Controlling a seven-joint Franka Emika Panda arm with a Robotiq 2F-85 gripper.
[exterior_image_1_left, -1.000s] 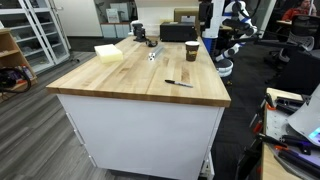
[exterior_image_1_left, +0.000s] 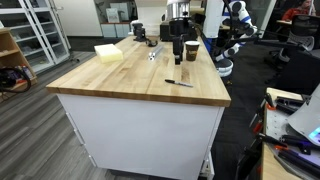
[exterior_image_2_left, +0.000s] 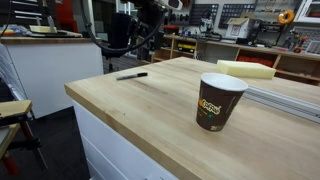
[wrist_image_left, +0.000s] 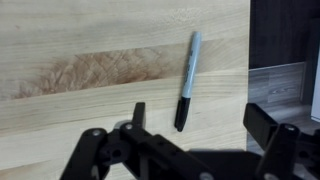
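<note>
A marker (wrist_image_left: 187, 82) with a grey barrel and black cap lies on the wooden tabletop, and in the wrist view it sits between and ahead of my open fingers. In the first exterior view the same marker (exterior_image_1_left: 179, 83) rests near the table's front edge, with my gripper (exterior_image_1_left: 185, 62) above and behind it. Nothing is between the fingers. The second exterior view shows the marker (exterior_image_2_left: 132, 76) at the far left of the table, apart from the paper cup (exterior_image_2_left: 219, 100).
A pale yellow block (exterior_image_2_left: 245, 69) stands behind the cup, near a long metal rail (exterior_image_2_left: 286, 103). The table edge (wrist_image_left: 248, 60) runs close to the marker. Bare wood (exterior_image_1_left: 125, 78) surrounds the marker on its left.
My gripper has come down and slightly left from above the cup toward the marker. Marker, cup and block have stayed in place.
</note>
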